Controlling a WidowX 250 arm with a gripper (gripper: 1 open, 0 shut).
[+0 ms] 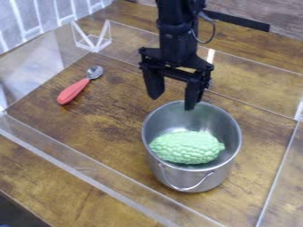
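My black gripper [176, 90] stands open above the back rim of a metal pot [229, 133], its two fingers spread apart with nothing seen between them. Inside the pot lies a green bumpy object [187, 148], resting on the bottom.
A red-handled spoon [76, 90] lies on the wooden table [83, 160] at the left. A white wire object [92, 35] is at the upper left, beside clear walls. The table around the spoon and right of the pot is mostly clear.
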